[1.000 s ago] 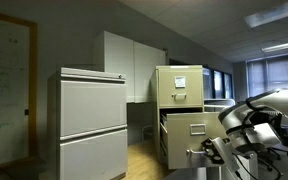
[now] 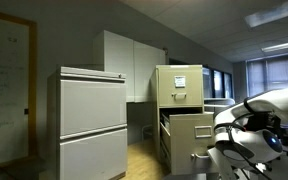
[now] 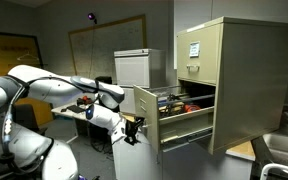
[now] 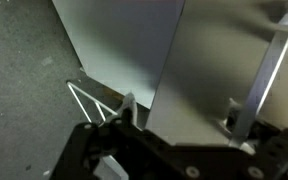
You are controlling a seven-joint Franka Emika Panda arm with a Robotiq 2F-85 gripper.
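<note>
A tan filing cabinet [image 3: 249, 85] stands with its upper-middle drawer [image 3: 154, 120] pulled out, showing folders and other contents inside. On the drawer's front [image 2: 191, 130] are a label holder and, lower down, a handle [image 2: 201, 155]. My gripper [image 3: 136, 128] is beside the outer face of that drawer front. In the wrist view my open gripper faces the tan panel, with a silver handle bar [image 4: 270, 75] running along the right, close to the right finger. Nothing shows gripped between the fingers; whether one touches the handle, I cannot tell.
A white two-drawer cabinet [image 2: 93, 120] stands to the left in exterior view 1, with white wall cupboards [image 2: 119, 65] behind. Grey floor [image 4: 24, 110] and a white wire frame [image 4: 89, 103] show below the gripper. A wooden counter [image 2: 142, 160] lies between the cabinets.
The white arm has turned in exterior view 1, with the gripper still beside the handle. The drawer front appears slightly farther right.
</note>
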